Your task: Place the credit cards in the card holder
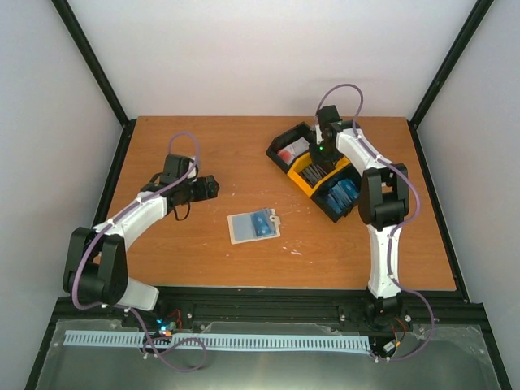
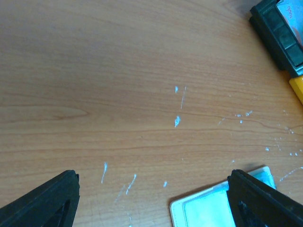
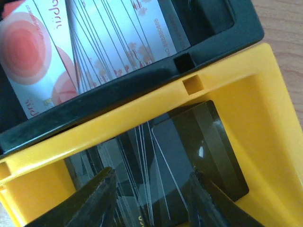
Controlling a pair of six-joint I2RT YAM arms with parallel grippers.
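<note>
A clear card holder (image 1: 241, 228) lies flat on the table, with a blue card (image 1: 262, 223) showing in its right part. My left gripper is apart from the holder, up and to its left, its fingers spread with nothing between them. Over the yellow bin (image 3: 271, 75) hangs my right gripper, fingers parted. Below and between its fingertips, several dark cards (image 3: 177, 127) stand on edge in that bin. The gripper covers part of the bin in the top view.
A black bin (image 3: 246, 28) with white and red cards (image 3: 28, 47) adjoins the yellow one. On the other side, another black bin holds blue cards (image 1: 343, 193). The left and middle table are bare apart from the holder.
</note>
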